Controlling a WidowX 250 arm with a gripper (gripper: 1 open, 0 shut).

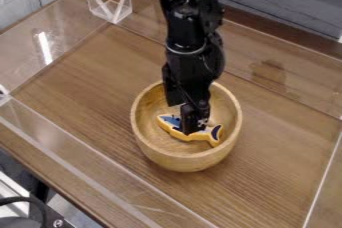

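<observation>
A round wooden bowl (158,147) sits on the wooden table. Inside it lies a small yellow item with blue and white parts (201,134). The black gripper (185,114) reaches down into the bowl from above, open, its fingertips just over or beside that item; whether they touch it I cannot tell.
A clear plastic holder (110,2) stands at the back left. The table (67,82) is clear around the bowl. A black cable runs at the lower left edge.
</observation>
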